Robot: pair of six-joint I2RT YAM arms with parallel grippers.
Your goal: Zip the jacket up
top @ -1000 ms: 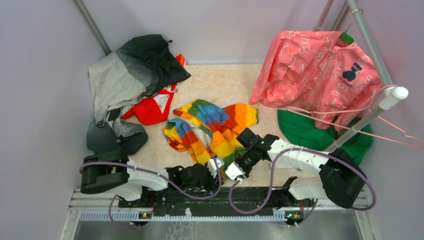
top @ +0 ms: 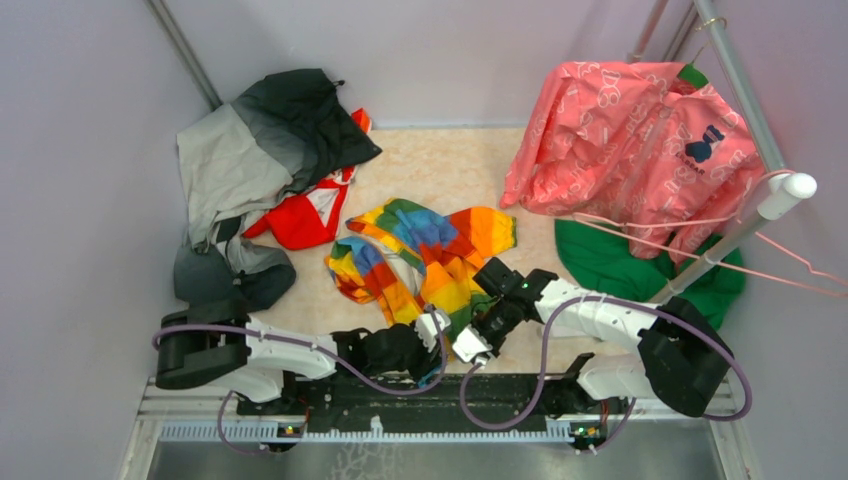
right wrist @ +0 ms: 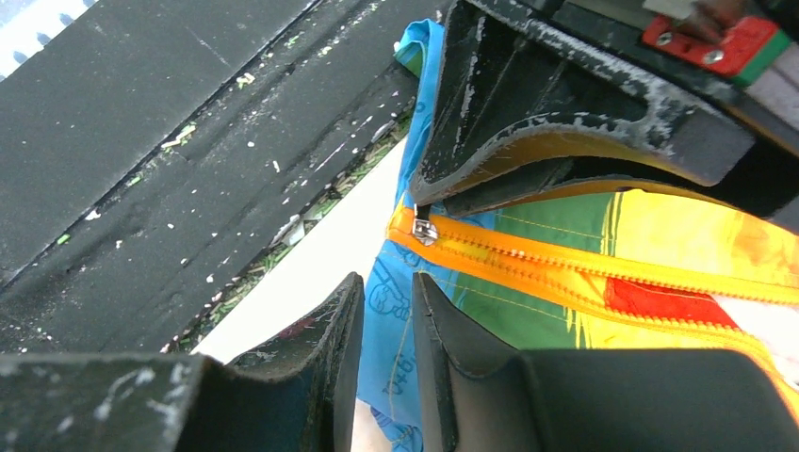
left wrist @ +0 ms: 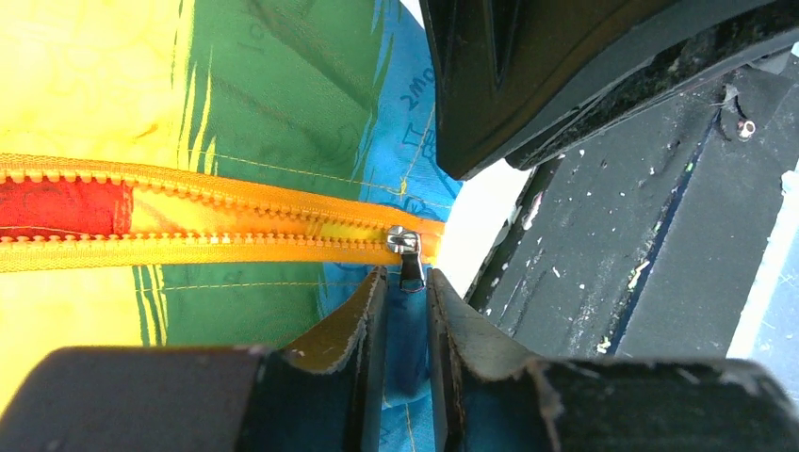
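The rainbow jacket (top: 465, 240) lies with its orange zipper (left wrist: 254, 243) at the near edge. The metal slider (left wrist: 403, 240), pull hanging, sits at the zipper's bottom end. My left gripper has its fingertips apart on either side of the pull; whether they touch it is unclear. My right gripper stands part open over the blue hem beside the zipper, the slider (right wrist: 424, 229) just above it in that view. The other gripper's dark body shows at the top of each wrist view.
Grey and red garments (top: 260, 140) lie at the back left. A pink jacket (top: 630, 140) hangs from a metal rack (top: 740, 90) at the right, over green cloth (top: 600, 260). A dark ledge (left wrist: 678, 235) runs along the near edge.
In the top view the left arm has shifted slightly left. The right arm and the jacket look nearly unchanged.
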